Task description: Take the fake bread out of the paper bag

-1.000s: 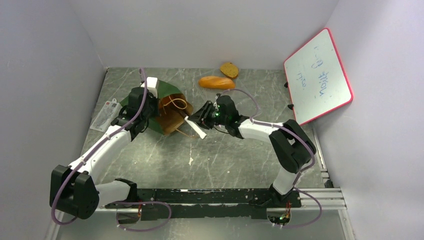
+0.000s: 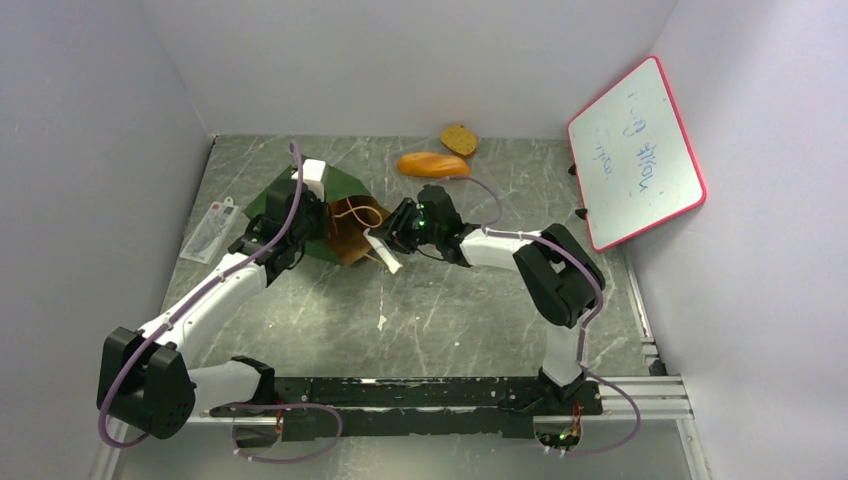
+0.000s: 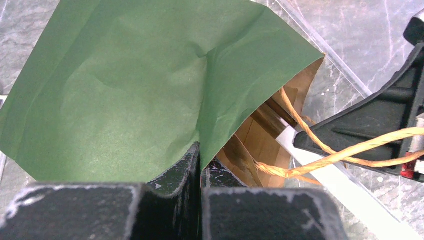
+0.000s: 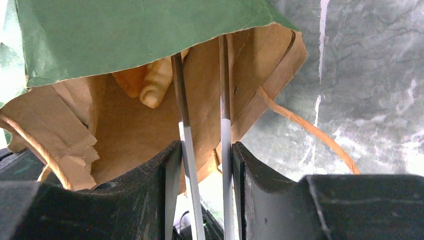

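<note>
The green paper bag (image 2: 345,183) lies on its side, its brown mouth facing right. My left gripper is shut on the bag's green paper near the mouth. Inside the bag, a pale finger-shaped piece of bread (image 4: 155,85) rests beside an orange-brown piece (image 4: 131,81), both partly hidden by the upper flap. My right gripper stands at the mouth, fingers a little apart, with the two arms of white-and-brown tongs (image 4: 226,130) between its fingers. The tips of the tongs reach under the flap, out of sight, just right of the pale bread.
An orange loaf (image 2: 432,165) and a round brown bread (image 2: 459,139) lie at the back. Rope handles (image 3: 350,150) loop across the mouth, near the right fingers. A clear plastic item (image 2: 210,232) lies left of the bag. A whiteboard (image 2: 637,153) leans at right; the front table is clear.
My right gripper and the tongs have shifted left, deeper towards the bag's mouth. The left gripper and the bag have moved slightly right.
</note>
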